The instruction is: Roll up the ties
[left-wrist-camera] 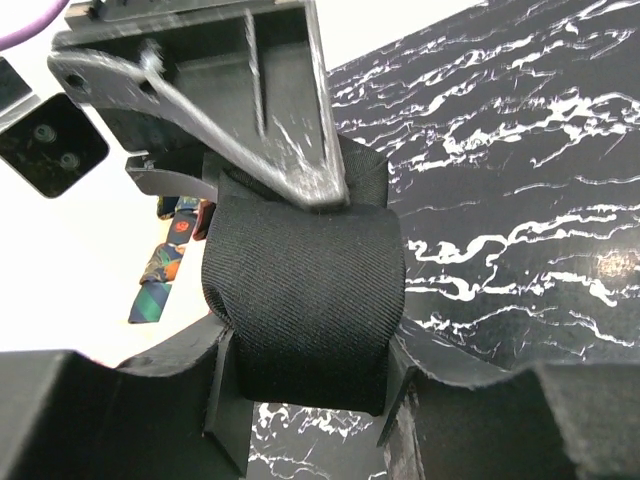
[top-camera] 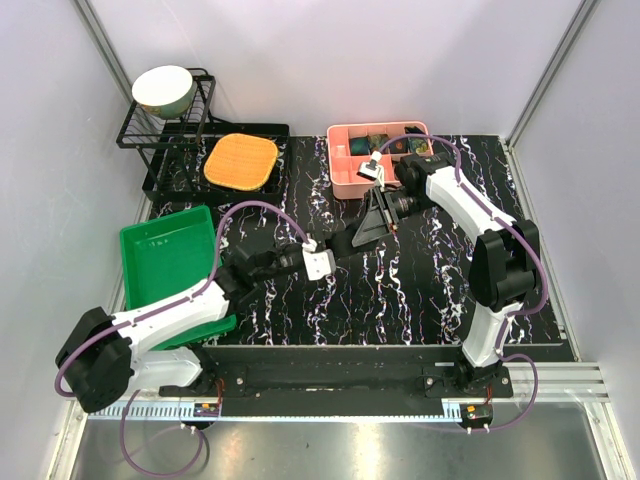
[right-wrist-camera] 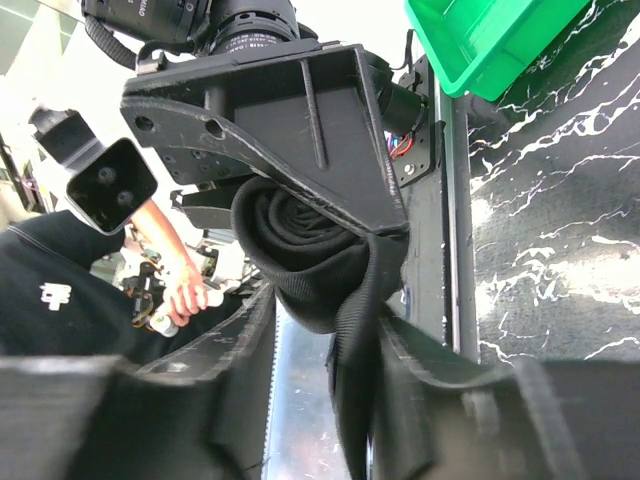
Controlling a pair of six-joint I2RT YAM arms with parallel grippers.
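A black tie (left-wrist-camera: 300, 300) is coiled into a roll above the middle of the marble table, between both grippers. My left gripper (top-camera: 335, 248) is shut on it; in the left wrist view its fingers pinch the fabric from below. My right gripper (top-camera: 375, 222) meets the roll from the upper right. In the right wrist view the coiled end (right-wrist-camera: 300, 230) shows, with a strip hanging down between that gripper's blurred fingers; how far they are closed is hard to tell.
A pink divided box (top-camera: 350, 178) with rolled patterned ties stands at the back. A green tray (top-camera: 165, 265) lies on the left, and a black rack (top-camera: 150, 130) with an orange mat and bowl at the back left. The front middle of the table is clear.
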